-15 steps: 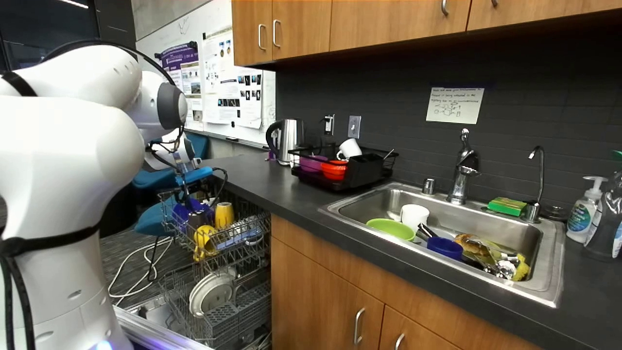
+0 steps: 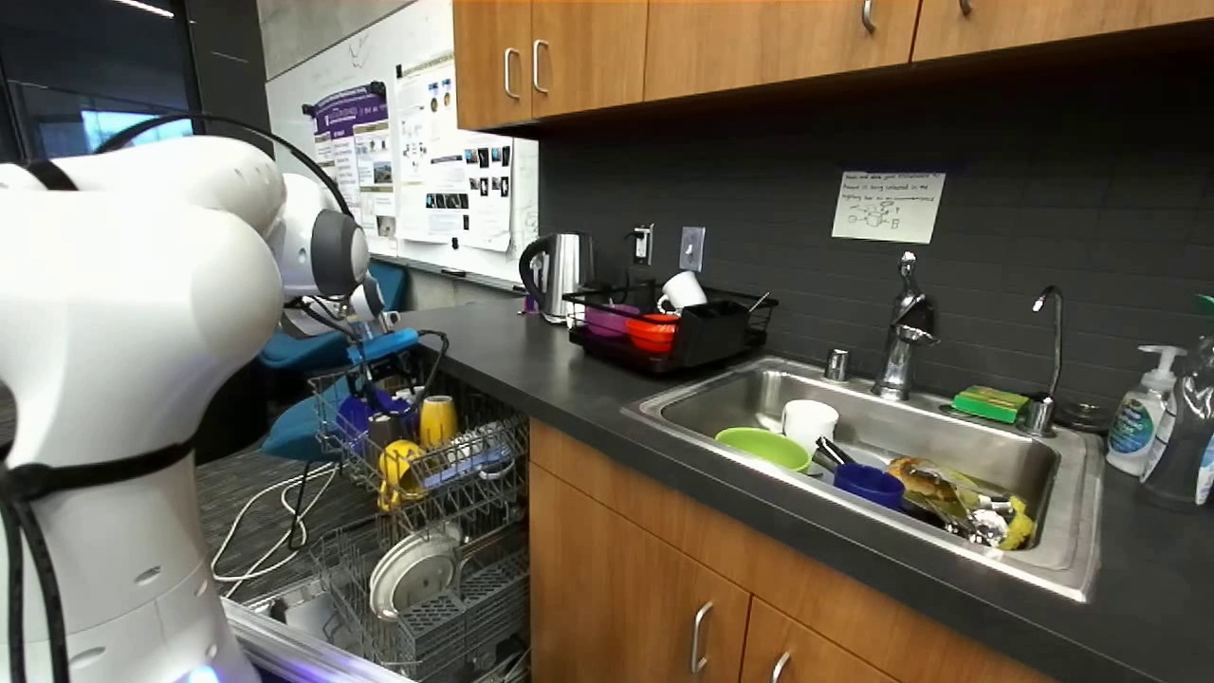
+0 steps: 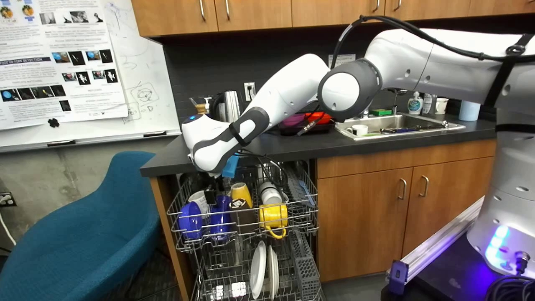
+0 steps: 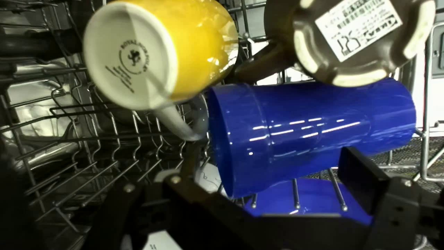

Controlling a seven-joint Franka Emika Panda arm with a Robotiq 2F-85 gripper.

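Note:
In the wrist view my gripper is open, with one dark finger (image 4: 362, 177) near the side of a blue cup (image 4: 316, 125) and the other near its rim end. The cup lies tilted on the wire tines, and I cannot tell whether a finger touches it. A yellow mug (image 4: 204, 46), bottom up, and a dark brown mug (image 4: 283, 25) stand beside it. Beneath the cup shows a blue bowl (image 4: 316, 193). In exterior view 2 the gripper hangs over the upper dishwasher rack (image 3: 301, 226), its fingertips hard to make out, by the blue cup (image 3: 220, 218).
The countertop edge (image 3: 155, 168) lies close behind the arm. Another yellow mug (image 3: 273, 215) hangs at the rack's front, and white plates (image 3: 258, 268) stand in the lower rack. The sink (image 2: 1064, 478) holds several dishes; a black drying rack (image 2: 717, 336) sits beside it.
The arm has come down a little, its upper links lower and the wrist slightly lower over the rack. The dishes look unmoved.

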